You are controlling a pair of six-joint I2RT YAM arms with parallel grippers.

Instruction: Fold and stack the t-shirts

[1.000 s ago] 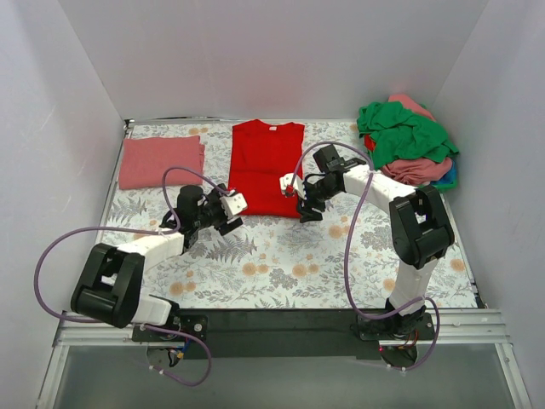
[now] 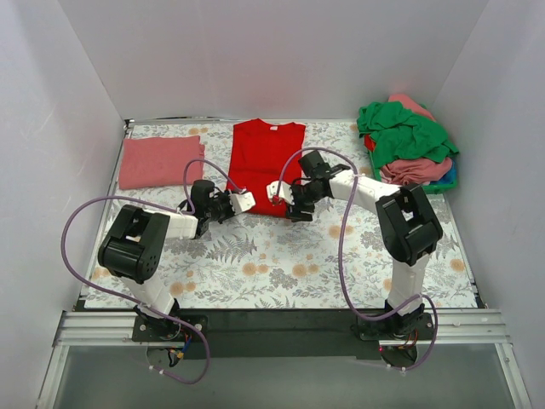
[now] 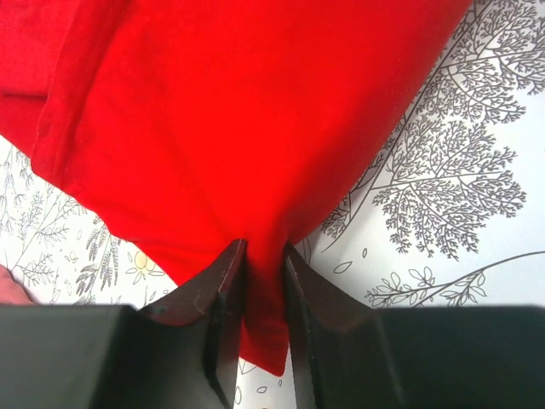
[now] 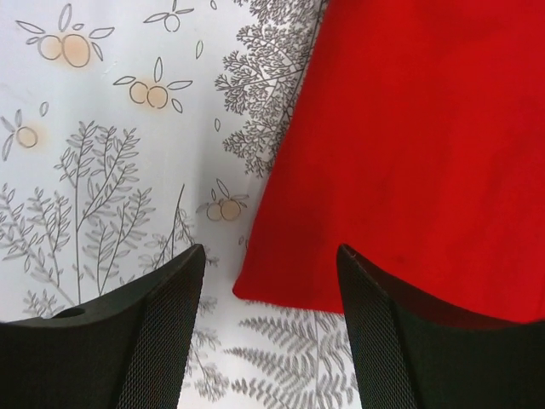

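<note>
The red t-shirt (image 2: pixel 266 158) lies in the middle of the table, its near edge between my two grippers. In the left wrist view, the left gripper is shut on the shirt's near left corner, and the cloth (image 3: pixel 230 111) bunches into a narrow fold between the fingers. My right gripper stands open at the near right corner. That corner of red cloth (image 4: pixel 264 277) shows flat between its fingertips, apart from the left finger. In the top view the arms partly hide the shirt's near corners.
A folded pink shirt (image 2: pixel 159 162) lies at the back left. At the back right a green basket (image 2: pixel 451 182) is heaped with green cloth (image 2: pixel 409 134) and pink cloth (image 2: pixel 417 171). The patterned tabletop (image 2: pixel 281 277) is clear in front.
The left gripper has come in from the left and shut on its corner. The right gripper has shifted left and is lower over its corner, still open.
</note>
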